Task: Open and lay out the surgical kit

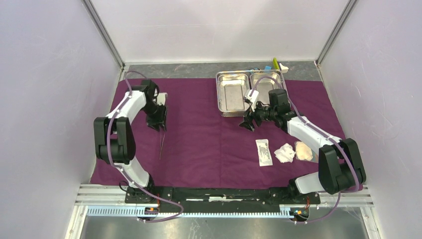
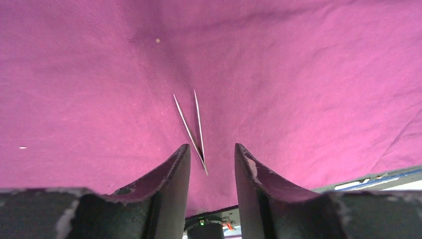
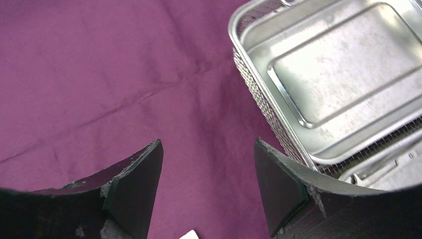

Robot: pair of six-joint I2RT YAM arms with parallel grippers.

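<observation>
Thin metal tweezers (image 2: 201,127) lie on the purple cloth (image 1: 199,149), their two slender arms spread in a narrow V. Above them is my left gripper, open, with nothing between its fingers; the tweezers rest on the cloth below. From the top, that gripper partly covers the tweezers (image 1: 161,145). My right gripper stands open and empty over the cloth, beside the steel tray (image 1: 232,93). A white printed packet (image 1: 264,152), a crumpled white gauze (image 1: 285,153) and a bag with a beige pad (image 1: 304,151) lie at the right front.
The right part of the tray (image 3: 343,84) lies close to my right fingers, and a metal instrument (image 3: 380,172) shows at its edge. A green and white item (image 1: 278,64) sits behind the tray. The cloth's middle is bare.
</observation>
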